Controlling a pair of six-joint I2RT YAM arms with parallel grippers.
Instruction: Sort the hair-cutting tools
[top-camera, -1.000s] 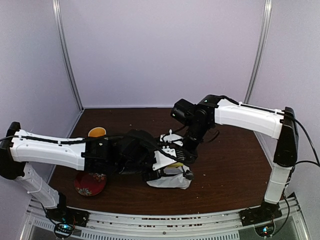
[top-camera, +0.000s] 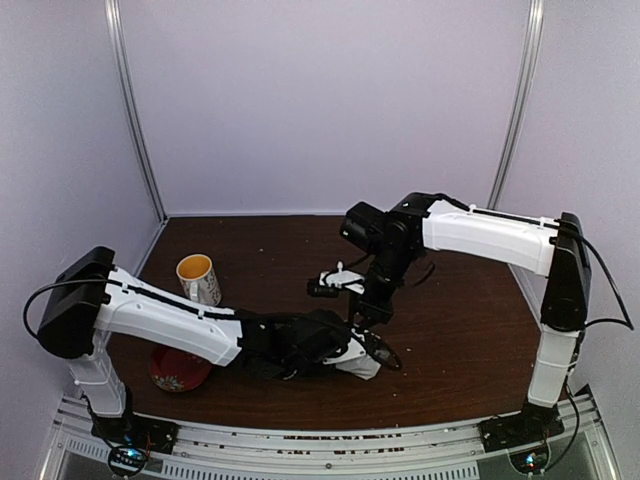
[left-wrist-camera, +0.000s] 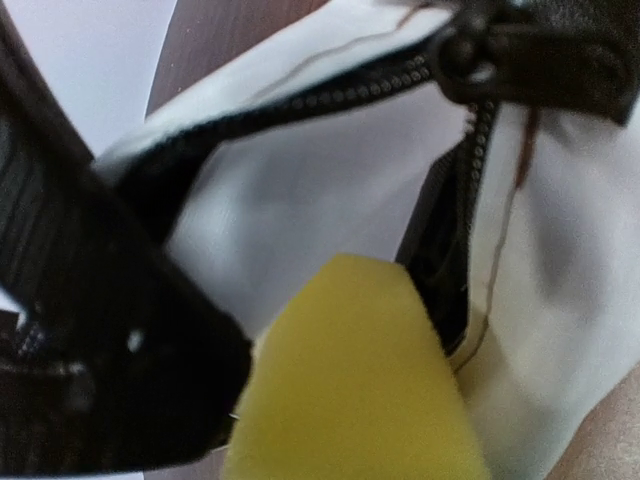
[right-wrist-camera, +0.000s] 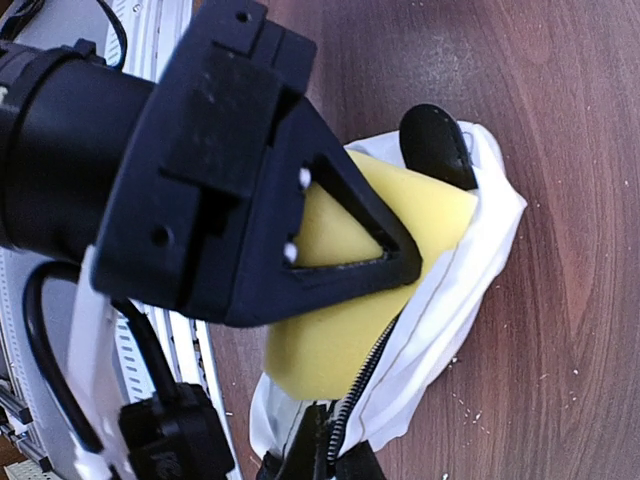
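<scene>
The white zippered pouch (top-camera: 362, 366) lies under both grippers near the table's front, its zipper open in the left wrist view. A yellow sponge-like block (left-wrist-camera: 355, 385) sits partly inside its mouth. My left gripper (top-camera: 375, 345) is shut on the block; one black finger (right-wrist-camera: 350, 230) presses across its face in the right wrist view. My right gripper is shut on the pouch's zipper edge. A black rounded piece (right-wrist-camera: 435, 145) shows at the pouch's far end; I cannot tell what it is. Whatever lies deeper inside is hidden.
An orange-lined mug (top-camera: 198, 278) stands at the back left. A red bowl (top-camera: 180, 370) sits at the front left, partly under the left arm. The table's right side (top-camera: 470, 330) is bare.
My left arm's elbow has swung right and toward the front while its gripper stays over the pouch. The right arm has barely moved.
</scene>
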